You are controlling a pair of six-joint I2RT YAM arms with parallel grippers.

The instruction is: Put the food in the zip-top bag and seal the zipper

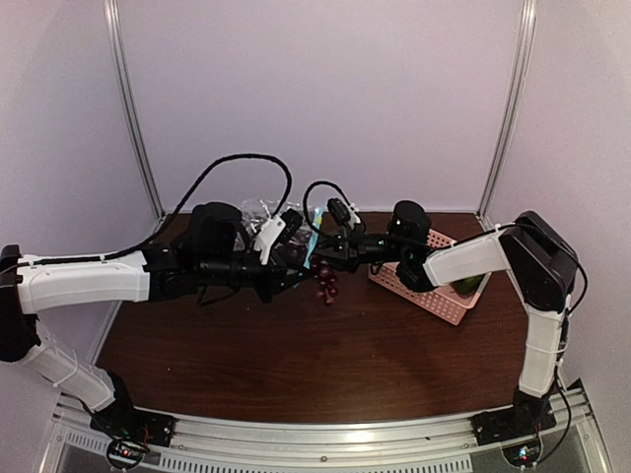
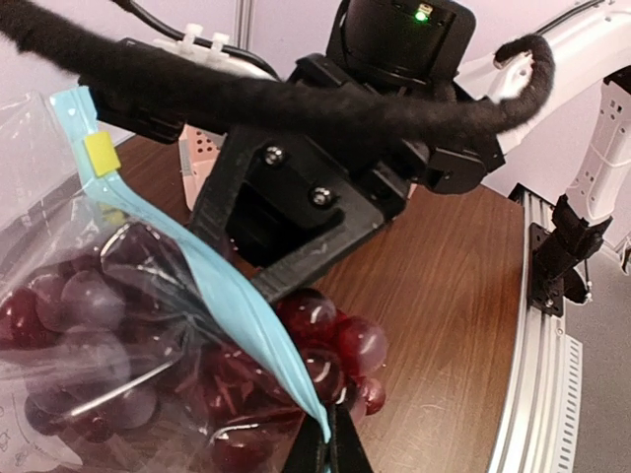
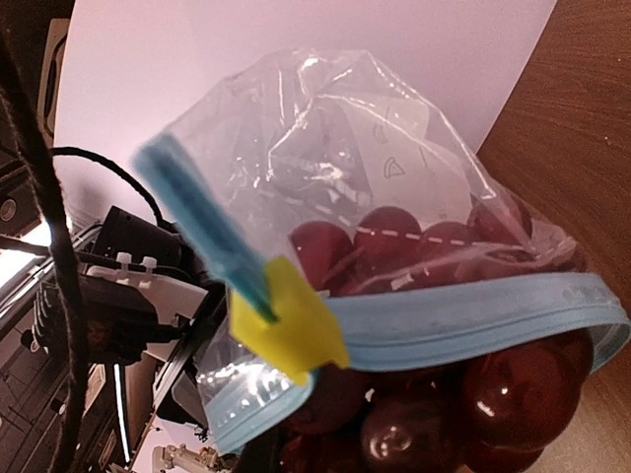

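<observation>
The clear zip bag [image 3: 345, 128] is held raised above the table's middle, with grapes [image 3: 518, 389] partly inside and a bunch hanging out past its blue zipper strip [image 2: 229, 291], which has a yellow tab [image 2: 102, 155]. My left gripper is shut on the lower end of that strip. My right gripper [image 1: 325, 254] is at the bag's opening beside the grapes [image 1: 326, 288], shut; its fingertips are hidden behind strip and grapes, apparently on the grapes or bag edge.
A pink basket [image 1: 424, 301] with a green item [image 1: 467, 286] stands on the right behind my right arm. The front of the wooden table [image 1: 325, 365] is clear.
</observation>
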